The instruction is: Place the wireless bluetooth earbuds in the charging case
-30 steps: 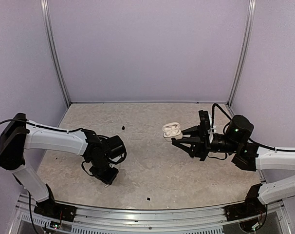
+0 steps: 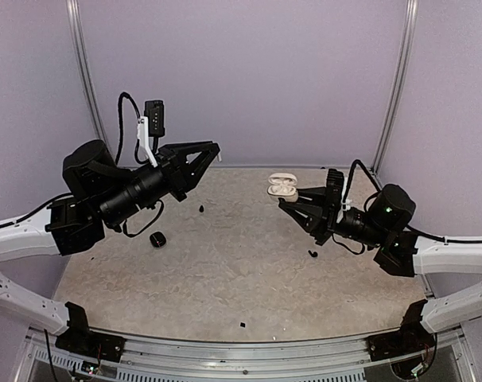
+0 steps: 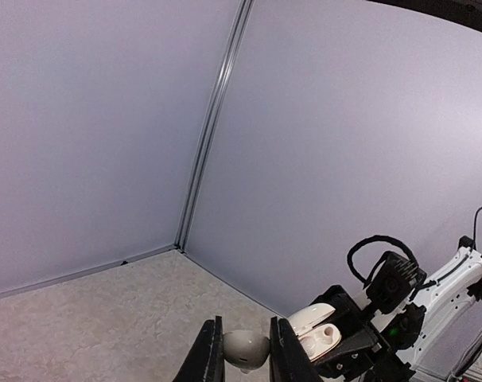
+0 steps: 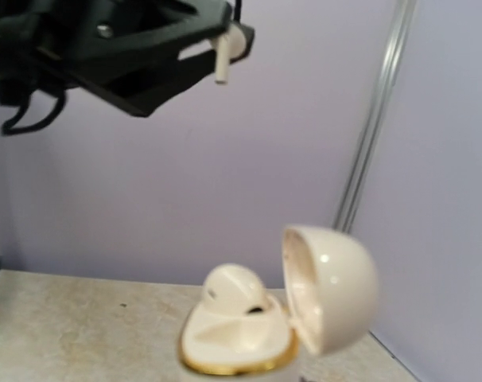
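Observation:
A white earbud (image 3: 246,348) is pinched between the fingertips of my left gripper (image 2: 217,150), which is raised over the left half of the table. Its thin stem (image 4: 223,64) points down in the right wrist view. My right gripper (image 2: 282,204) is shut on the white charging case (image 2: 283,192) and holds it above the table with its lid (image 4: 332,288) open. One earbud (image 4: 235,290) sits in a slot of the case, and the slot beside it looks empty. In the top view the held earbud is up and left of the case, clearly apart from it.
A round black object (image 2: 157,239) lies on the left of the table (image 2: 225,270). Small dark bits, such as a black piece (image 2: 312,254), are scattered about. The table's middle is clear, with walls behind and at both sides.
My left arm has risen from low over the front left of the table and swung up and rightward, the earbud in its gripper. The right gripper and case have shifted and tilted slightly.

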